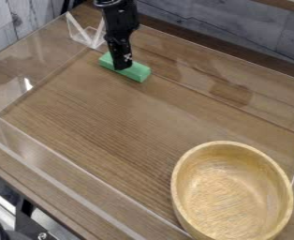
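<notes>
My black gripper [122, 58] reaches down from the top of the view to just over a green block [133, 71], which lies on the wooden surface in the upper middle. The fingertips are at the block's upper left part; whether they touch it or are open or shut is too small to tell.
A large light wooden bowl [231, 202] stands at the lower right. The middle and left of the wooden surface are clear. Walls edge the back and the left side.
</notes>
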